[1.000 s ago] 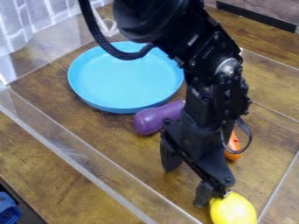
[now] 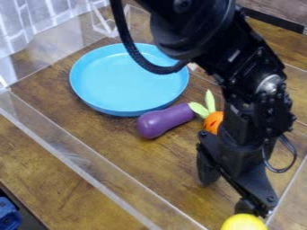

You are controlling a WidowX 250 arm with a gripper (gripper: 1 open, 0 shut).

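My black gripper [image 2: 234,175] reaches down from the top of the camera view to the lower right, its fingers open low over the wooden table. A yellow object [image 2: 243,223] lies at the bottom edge, just below the fingertips. An orange carrot toy [image 2: 213,120] with pale green leaves is partly hidden behind the gripper. A purple eggplant toy [image 2: 166,119] lies left of the carrot.
A blue plate [image 2: 114,81] sits at the upper left. A blue object [image 2: 6,214] is at the lower-left corner, outside a clear edge strip. The middle-left of the table [image 2: 66,135] is bare.
The yellow object sits lower in the frame than about a second ago. The gripper has shifted slightly, and the carrot now shows to the left of the arm, by the eggplant.
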